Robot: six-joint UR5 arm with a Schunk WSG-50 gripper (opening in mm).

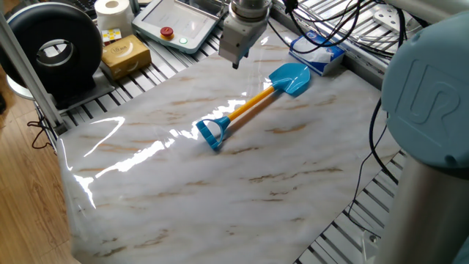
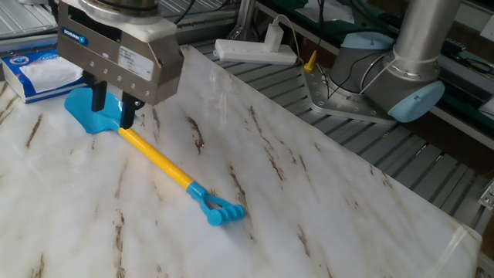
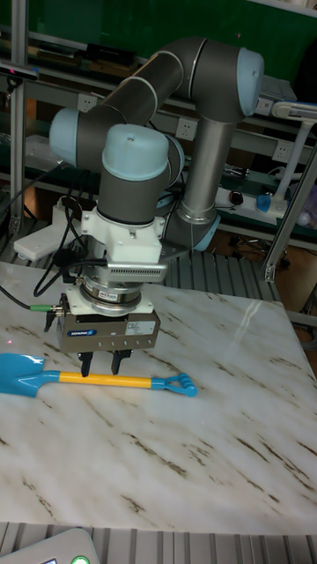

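A toy shovel lies flat on the marble-patterned table, with a blue scoop (image 1: pixel 291 79), a yellow shaft (image 1: pixel 251 103) and a blue handle (image 1: pixel 212 133). My gripper (image 2: pixel 112 118) hangs with its fingers pointing down, held apart and with nothing between them. In exterior view 2 its fingertips overlap the shovel near where scoop and shaft meet. Exterior view 1 places the gripper (image 1: pixel 235 66) to the upper left of the shovel, off its shaft, and only its side shows there. In exterior view 3 both fingers (image 3: pixel 85 363) appear just behind the yellow shaft.
A blue-and-white tissue pack (image 1: pixel 316 53) sits close to the scoop. Beyond the table edge are a control pendant (image 1: pixel 176 26) with a red button, a brown box (image 1: pixel 125 56) and a power strip (image 2: pixel 255 52). Most of the marble surface (image 1: pixel 190 198) is bare.
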